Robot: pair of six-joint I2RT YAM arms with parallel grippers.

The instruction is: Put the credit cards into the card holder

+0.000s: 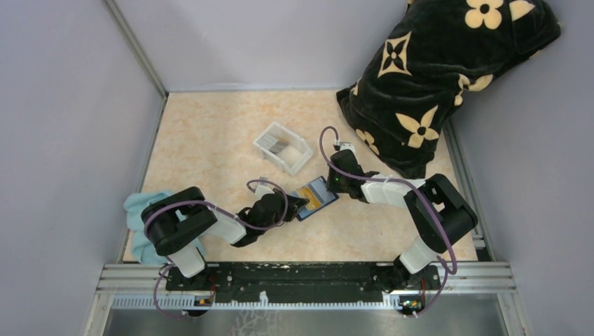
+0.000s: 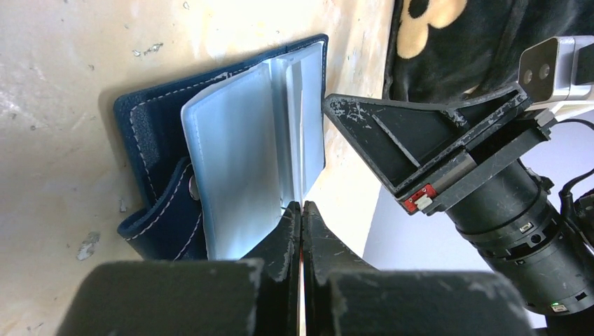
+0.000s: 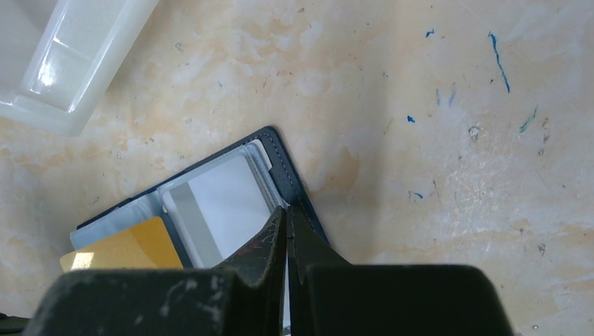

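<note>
The dark-blue card holder (image 1: 324, 204) lies open on the table between both grippers, with pale pockets (image 2: 238, 154) showing. A gold card (image 3: 136, 248) lies over its left part. My left gripper is shut, and the card's thin edge (image 2: 302, 133) runs out from between its fingertips. At the holder's far right edge, my right gripper is shut with its tips against the border of a clear pocket (image 3: 231, 199). Whether that border is pinched cannot be told. A white card corner (image 3: 263, 154) shows at the pocket's edge.
A white plastic box (image 1: 301, 143) with grey cards (image 1: 272, 143) at one end stands behind the holder. A black patterned pillow (image 1: 427, 91) occupies the back right, and a light-blue cloth (image 1: 143, 238) lies at the left. Table is free at back left and front right.
</note>
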